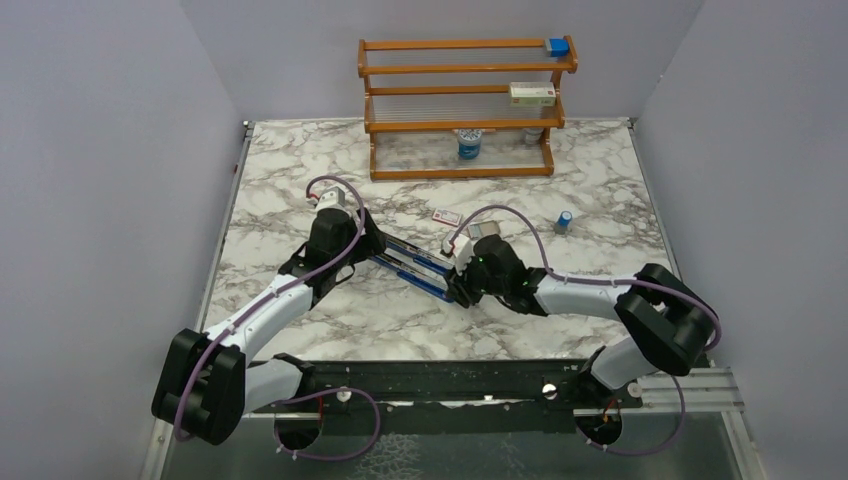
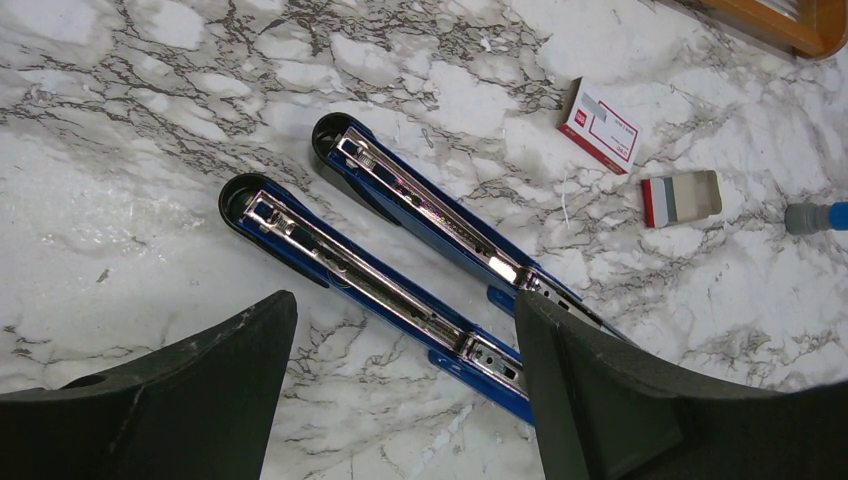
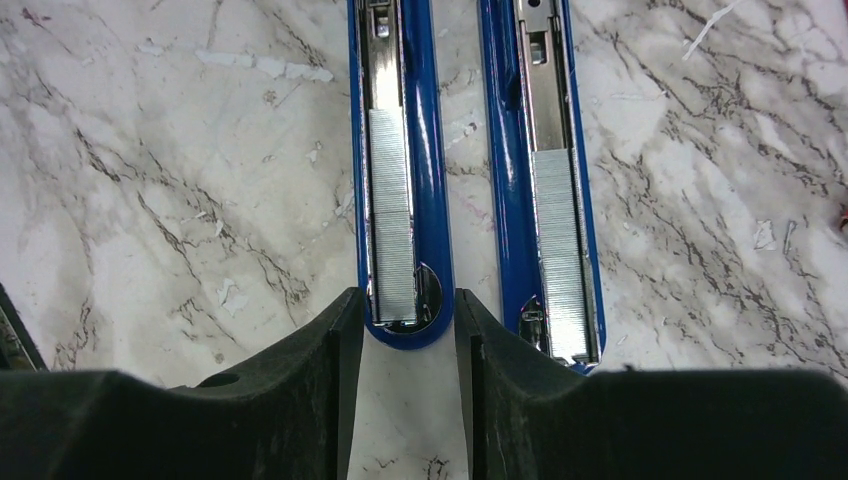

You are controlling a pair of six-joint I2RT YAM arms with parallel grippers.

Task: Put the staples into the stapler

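Observation:
Two blue staplers lie folded open and roughly parallel, the near one [image 2: 375, 285] and the far one [image 2: 440, 220], their black heads toward the left. In the right wrist view, a silver staple strip [image 3: 392, 220] lies in the near stapler's channel, and another staple strip [image 3: 562, 240] lies in the far one's. My right gripper is open with nothing held, its fingertips on either side of the near stapler's end in that view; whether they touch it I cannot tell. Over the staplers' left part, my left gripper hangs open and empty.
Behind the staplers lie a red-and-white staple box sleeve [image 2: 602, 128] and a small open box tray [image 2: 692, 198]. A blue-capped bottle [image 1: 563, 222] stands farther right. A wooden rack [image 1: 460, 174] spans the back. The marble table's front left is clear.

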